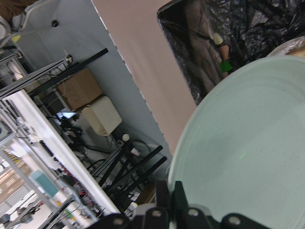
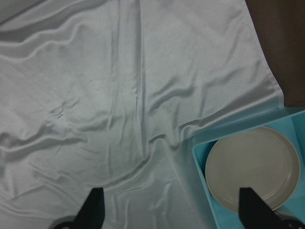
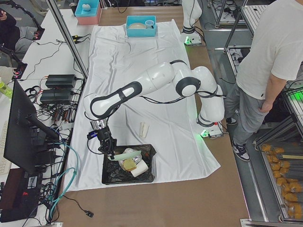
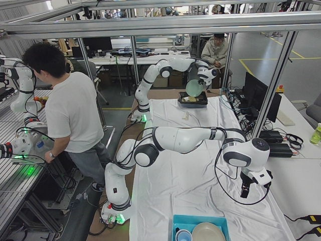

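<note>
My left gripper (image 3: 110, 152) is shut on the rim of a pale green plate (image 1: 238, 138), which hangs tilted over a black bag-lined bin (image 3: 106, 177); the bin holds a foil item, something yellow and a white paper cup (image 3: 139, 169). In the camera right view the plate (image 4: 194, 88) stands nearly upright above the bin. My right gripper (image 4: 246, 188) hangs over the white cloth short of a blue bin (image 4: 179, 221) holding a beige plate (image 2: 252, 169) and a cup (image 4: 184, 236); in the right wrist view its fingers stand apart with nothing between them.
The white cloth (image 3: 132, 56) is mostly clear, with a small pale object (image 3: 144, 129) near the black bin. A monitor (image 3: 26, 132) and cables line one side. A person (image 4: 70, 110) stands beside the table by the arm bases.
</note>
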